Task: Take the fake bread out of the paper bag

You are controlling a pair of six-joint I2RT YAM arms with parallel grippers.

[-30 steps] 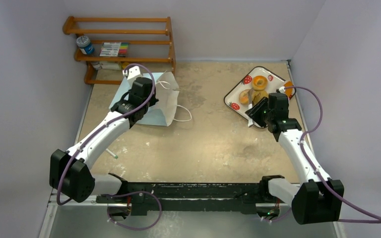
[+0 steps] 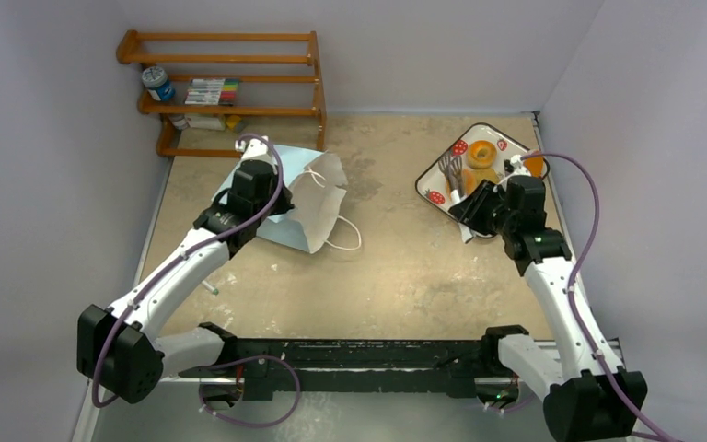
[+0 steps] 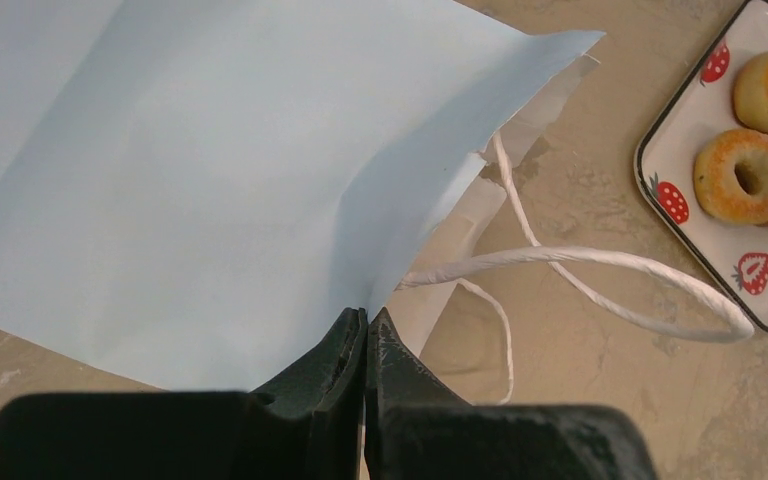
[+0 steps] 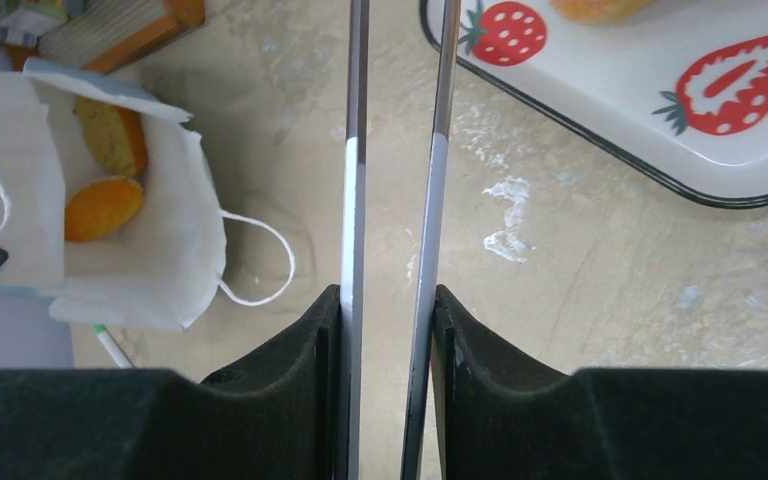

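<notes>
My left gripper is shut on the rim of the pale blue paper bag, which lies tilted with its mouth facing right. Two orange-brown bread pieces show inside it in the right wrist view: one bread piece further back, a rounder bread piece nearer. Between the fingers of my right gripper are the two arms of metal tongs, with a gap between the arms. From above, the tongs' slotted ends hang over the strawberry-patterned tray; no bread is visibly gripped in them.
Ring-shaped bread and other pieces lie on the tray at the right. A wooden rack with jars and pens stands behind the bag. White string handles stick out from the bag. Between bag and tray the table is bare.
The tongs' ends have spread apart over the tray, and the right gripper has shifted slightly. The left gripper and the bag have moved a little toward the front, and the bag's mouth has turned.
</notes>
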